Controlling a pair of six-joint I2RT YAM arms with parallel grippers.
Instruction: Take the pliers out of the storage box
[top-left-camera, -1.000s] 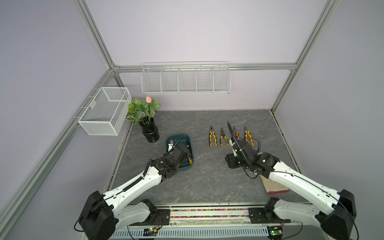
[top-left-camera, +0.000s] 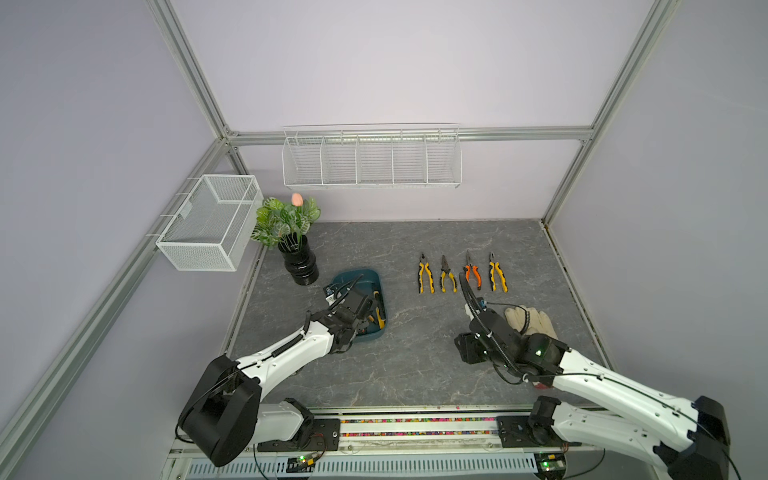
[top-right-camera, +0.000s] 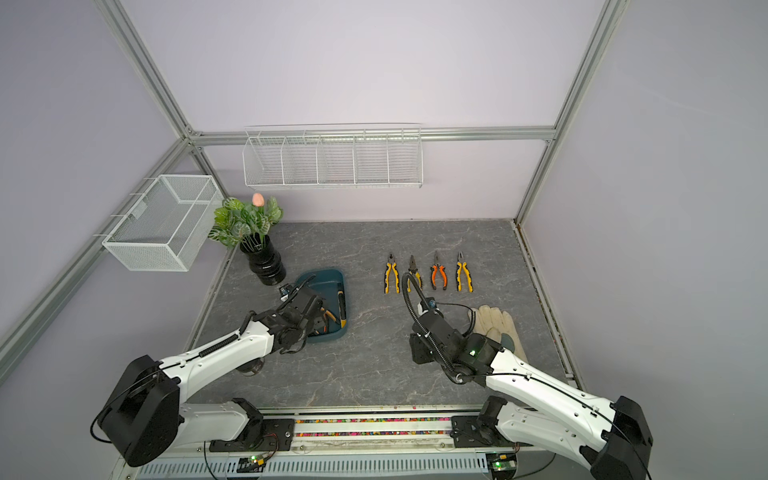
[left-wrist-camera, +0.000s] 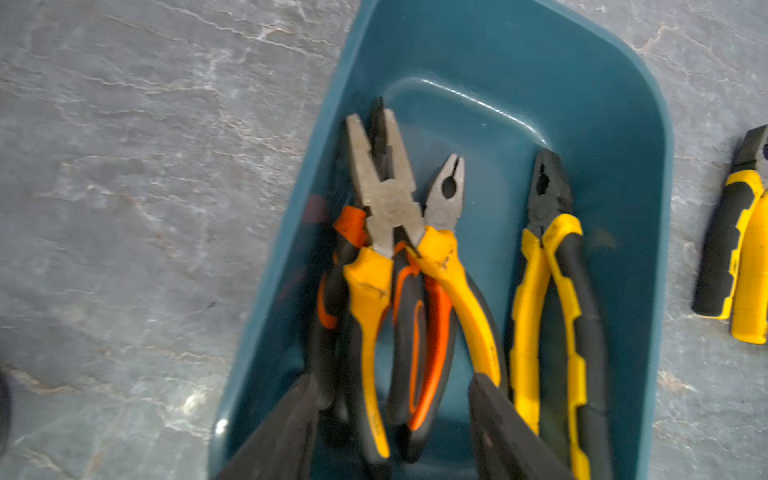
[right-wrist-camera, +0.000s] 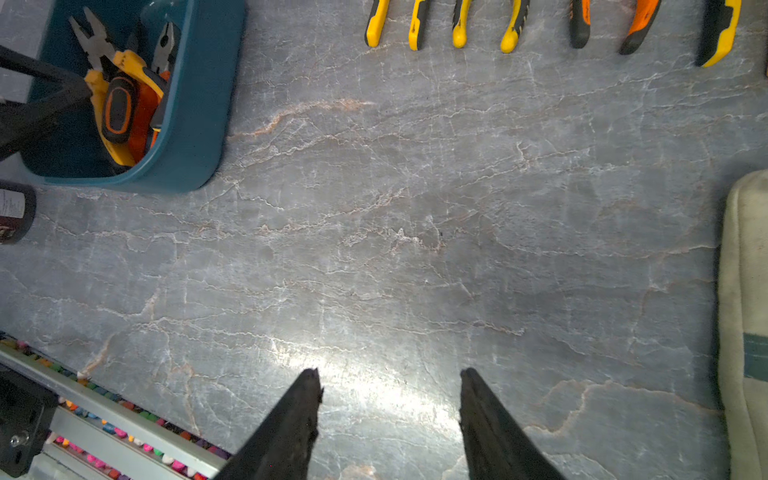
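A teal storage box (left-wrist-camera: 608, 88) holds several pliers, among them yellow-and-black combination pliers (left-wrist-camera: 576, 320) along its right side and a jumbled group (left-wrist-camera: 392, 200) on its left. My left gripper hangs over the box, fingers apart and blurred, nothing visibly held between them. Four pliers lie in a row on the table, including orange-handled pliers (top-right-camera: 439, 273). My right gripper is open over bare grey table (right-wrist-camera: 448, 240), to the right of the box.
A black vase (top-left-camera: 298, 264) with a flower stands behind the box to its left. Gloves (top-right-camera: 494, 324) lie at the right. White wire baskets (top-left-camera: 372, 160) hang on the back and left walls. The middle of the table is clear.
The left arm has moved forward over the box. My right arm has drawn back and down toward the front right; the four pliers on the table have not moved.
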